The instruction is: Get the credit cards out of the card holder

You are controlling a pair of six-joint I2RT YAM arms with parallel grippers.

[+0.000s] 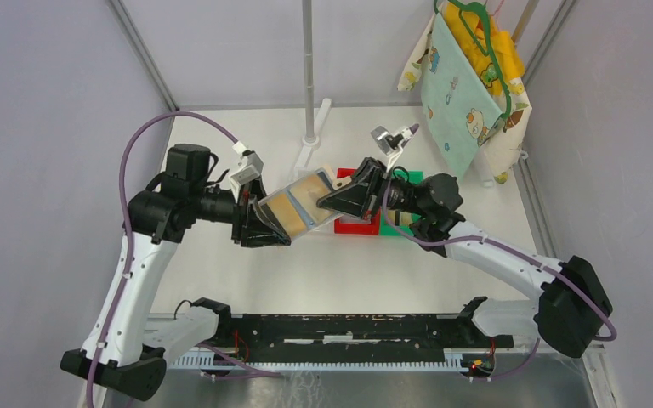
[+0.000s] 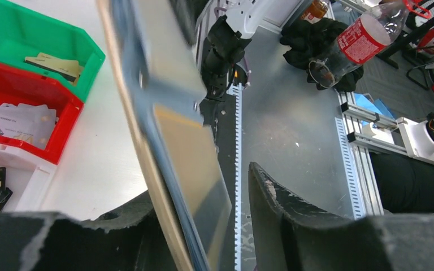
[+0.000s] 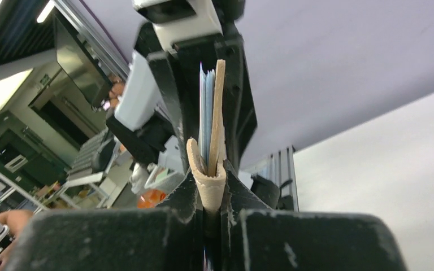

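The tan card holder (image 1: 296, 210), with blue-grey inner layers and clear sleeves, is held up between the arms above the table. My right gripper (image 1: 333, 199) is shut on one end; in the right wrist view its rolled tan edge (image 3: 209, 180) sits between the fingers, thin blue layers standing above. My left gripper (image 1: 268, 228) is open at the other end, the holder (image 2: 186, 186) standing within or beside its fingers. Whether cards sit in the sleeves cannot be told.
Below lie a red bin (image 2: 62, 113) with pale cards, a green bin (image 2: 90, 73) with gold and dark cards, and a white bin (image 2: 37, 183) with black cards. The table's front (image 1: 247, 285) is clear. A fabric hanging (image 1: 459, 110) is at back right.
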